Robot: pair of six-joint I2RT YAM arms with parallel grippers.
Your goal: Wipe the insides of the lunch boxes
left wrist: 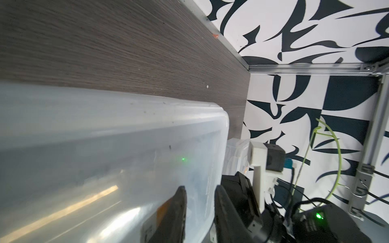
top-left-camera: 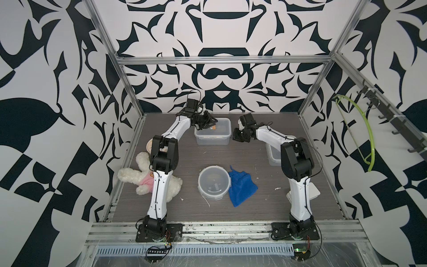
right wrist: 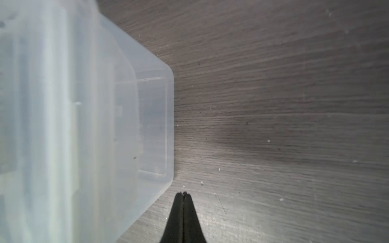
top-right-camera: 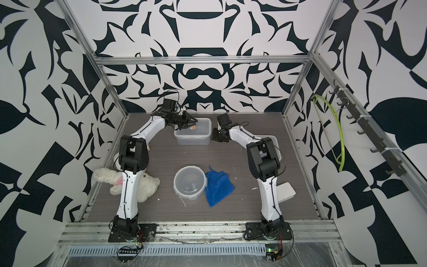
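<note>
A rectangular plastic lunch box [top-left-camera: 212, 139] with a lid stands at the back centre. My left gripper is over its left part; something orange shows under the fingers, and what lies between them is unclear. My right gripper is shut, empty, just beside the box's right end. A round box [top-left-camera: 214, 181] stands front centre, with a blue cloth [top-left-camera: 242, 187] to its right. A second rectangular box [top-right-camera: 273, 141] is partly hidden by the right arm.
A white plush toy [top-right-camera: 148, 187] lies at the front left, near the left arm. A white flat item [top-right-camera: 284, 191] lies front right. The wooden table [top-left-camera: 240, 157] has free room in the middle.
</note>
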